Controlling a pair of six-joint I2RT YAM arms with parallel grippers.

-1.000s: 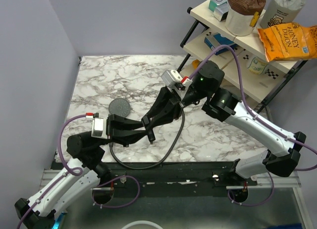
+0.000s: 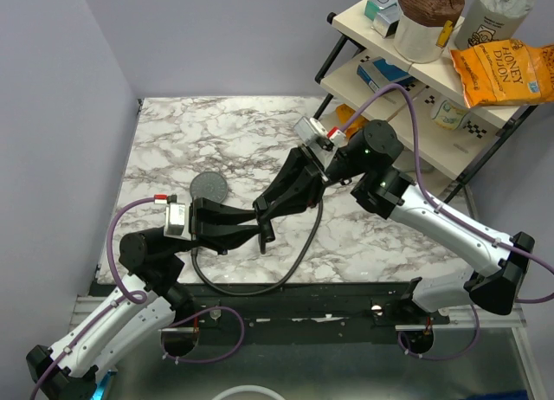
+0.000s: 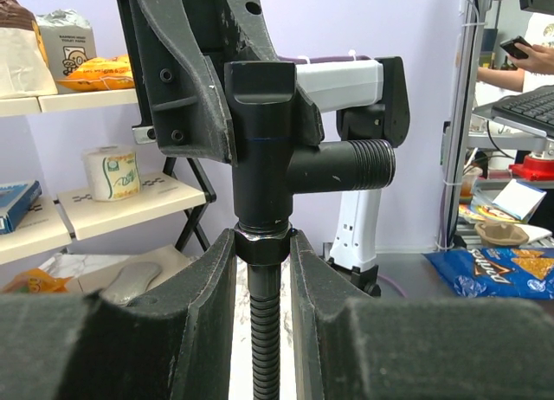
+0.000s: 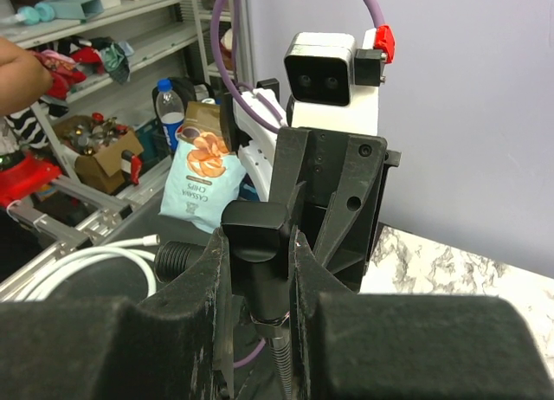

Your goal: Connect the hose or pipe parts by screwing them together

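Note:
A dark hose [image 2: 294, 266] loops over the marble counter near a round grey disc [image 2: 209, 186]. Between the grippers a black T-shaped fitting [image 3: 329, 166] stands upright above a ribbed hose end [image 3: 264, 339]. My left gripper is shut on the nut where hose and fitting meet. My right gripper is at the top of the fitting, its fingers around it in the right wrist view; whether they press on it is hard to tell.
A shelf rack [image 2: 355, 19] with bags and boxes stands at the back right. The marble counter [image 2: 173, 132] is clear at the back left. Walls bound the left and back.
Both grippers, with the fitting between them, have shifted very slightly to the right in the top view; otherwise little differs.

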